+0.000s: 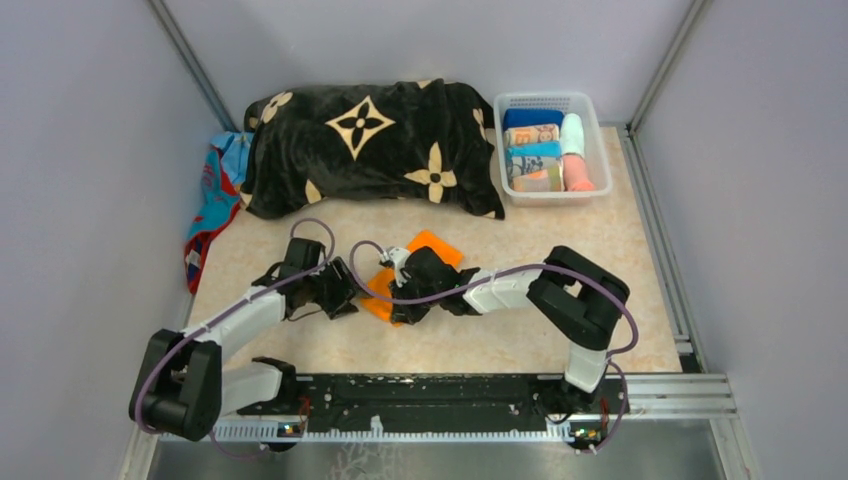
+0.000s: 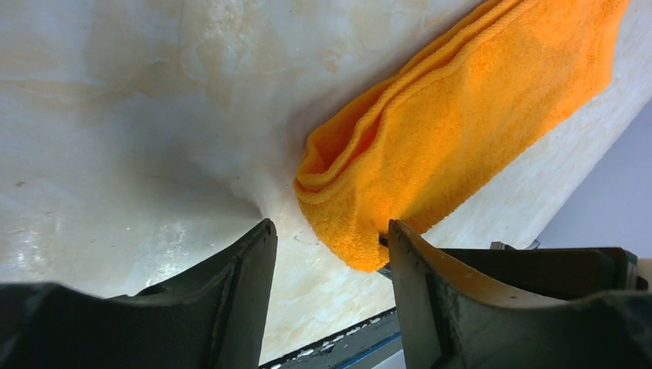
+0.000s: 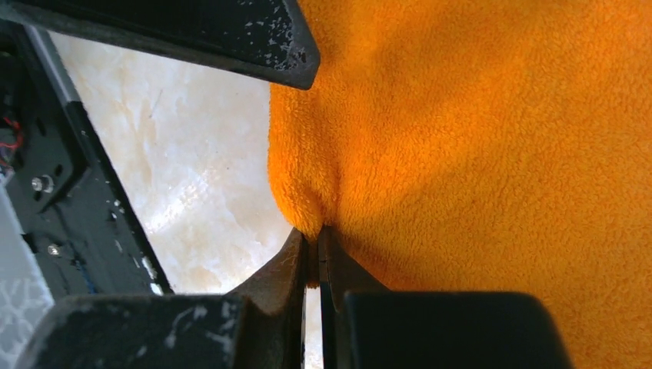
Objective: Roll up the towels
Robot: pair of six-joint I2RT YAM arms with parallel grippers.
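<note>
An orange towel (image 1: pixel 440 245) lies folded in layers on the table, partly under my right arm in the top view. My right gripper is shut on a bunched edge of it. My left gripper is at the towel's left end, its fingers apart; the towel's rounded folded corner lies just beyond them, with no cloth visibly held. In the left wrist view the right gripper's dark body shows behind the left fingers.
A white basket (image 1: pixel 552 196) of rolled towels stands at back right. A black patterned blanket (image 1: pixel 370 170) lies along the back, with blue and red cloths (image 1: pixel 210 210) at left. The right part of the table is otherwise clear.
</note>
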